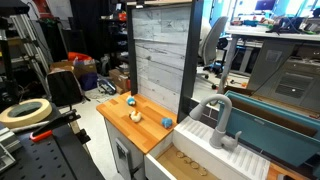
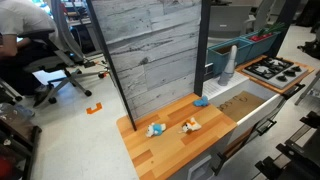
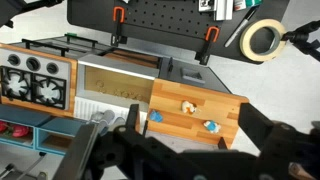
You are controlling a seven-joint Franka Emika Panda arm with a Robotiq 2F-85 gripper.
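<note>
Dark and blurred, my gripper spreads across the lower wrist view, its two fingers apart with nothing seen between them. Beyond it is a small wooden counter [image 3: 170,97] with three small items. A blue item [image 2: 201,101] lies near the back edge by the drawer. A beige-and-white item [image 2: 190,125] sits around the middle, and a blue-and-white item [image 2: 155,129] lies toward the far end from the drawer. Beside the counter, a drawer [image 3: 124,91] stands pulled out, its wooden bottom bare where it shows.
A grey faucet [image 1: 225,130] rises behind the drawer. Past it are a stove top [image 2: 268,69] and a blue-green basin [image 2: 262,46]. A grey plank wall [image 2: 165,65] backs the counter. On the black table lies a roll of tape [image 3: 262,40].
</note>
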